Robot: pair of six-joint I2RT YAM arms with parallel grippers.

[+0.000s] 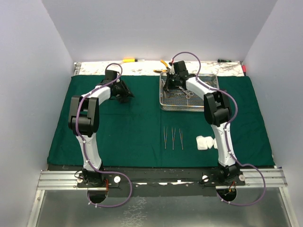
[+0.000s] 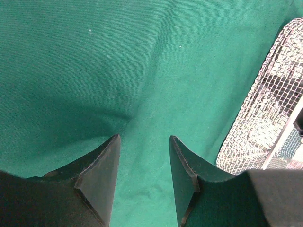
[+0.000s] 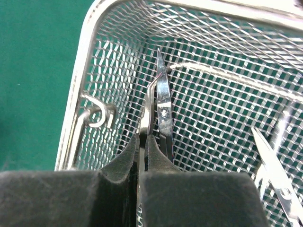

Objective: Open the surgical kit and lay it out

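The wire basket (image 1: pixel 183 108) holds several metal instruments. Inside its left end, my right gripper is shut on slim metal tweezers (image 3: pixel 148 108) with a curved tip; their lower part is hidden by the fingers. A straight pointed instrument (image 3: pixel 164 97) lies just right of the tweezers. On the cloth in the top view, three slim instruments (image 1: pixel 173 138) lie side by side, with white gauze pads (image 1: pixel 205 143) to their right. My left gripper is open above bare cloth, left of the basket, with nothing between its fingers.
The basket's rim (image 3: pixel 73 109) and a bent wire handle (image 3: pixel 97 112) stand close left of the right gripper. A yellow-handled tool (image 1: pixel 129 60) lies behind the cloth. Much of the green cloth (image 1: pixel 118 137) at left and centre is bare.
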